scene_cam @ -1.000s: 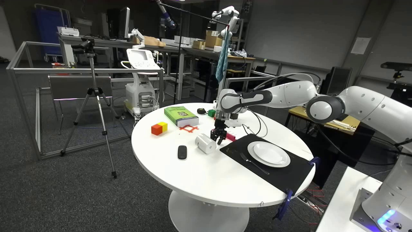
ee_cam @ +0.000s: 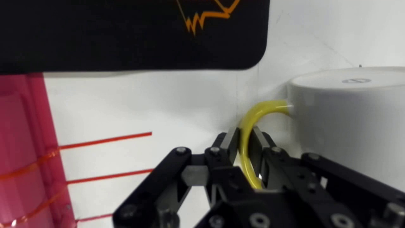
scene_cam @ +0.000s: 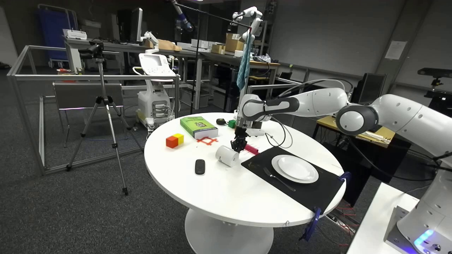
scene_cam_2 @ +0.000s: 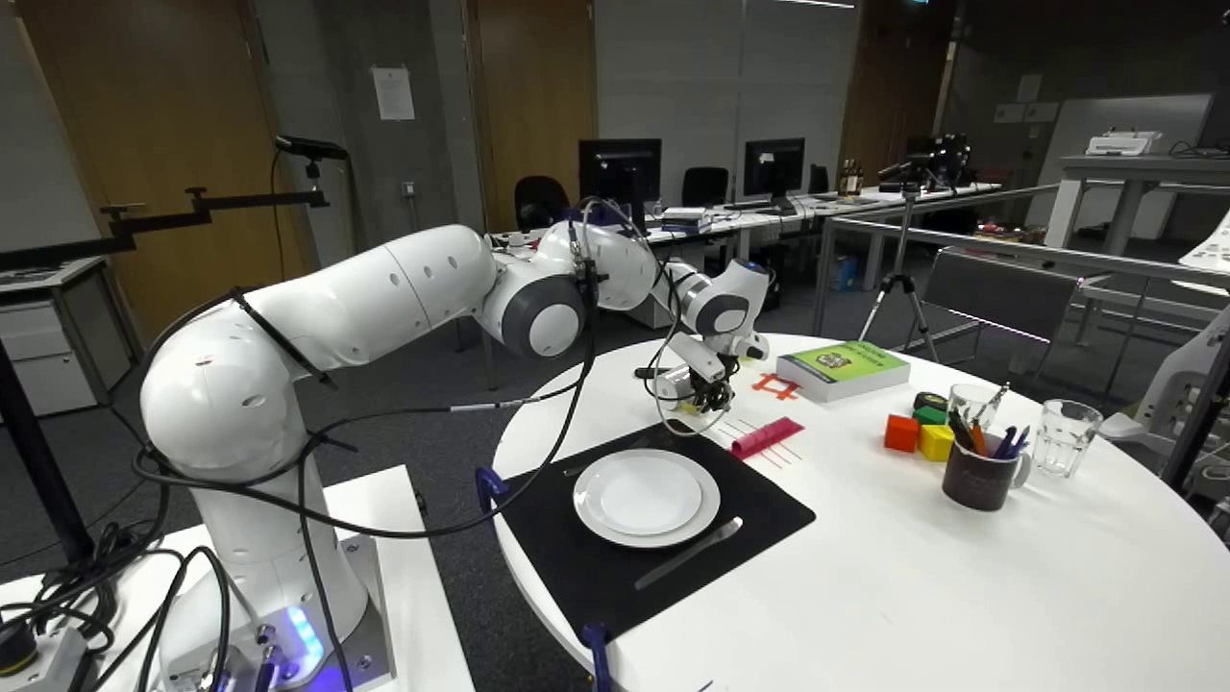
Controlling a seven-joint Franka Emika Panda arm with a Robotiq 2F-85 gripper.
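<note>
A white mug (scene_cam: pixel 227 156) lies on its side on the round table, left of the placemat in exterior view 1. Its yellow handle (ee_cam: pixel 247 125) curves out from the white body (ee_cam: pixel 353 121) in the wrist view. My gripper is shut on that handle, one finger on each side of it. In exterior view 1 the gripper (scene_cam: pixel 238 148) reaches down beside the mug, close to the table. Exterior view 2 shows the gripper (scene_cam_2: pixel 715 398) partly covering the mug (scene_cam_2: pixel 672 390).
The black placemat (scene_cam: pixel 313 192) with a plate (scene_cam: pixel 295 167) lies close by. A pink roll (scene_cam_2: pixel 766 437) rests near the gripper. Beyond stand a green book (scene_cam: pixel 198 127), coloured blocks (scene_cam: pixel 172 141) and a pen mug (scene_cam_2: pixel 977 479). The table's near left, around a black mouse (scene_cam: pixel 200 166), is mostly clear.
The gripper's fingers have closed on the mug's handle. The mug has shifted and turned slightly, a little to the right in exterior view 1.
</note>
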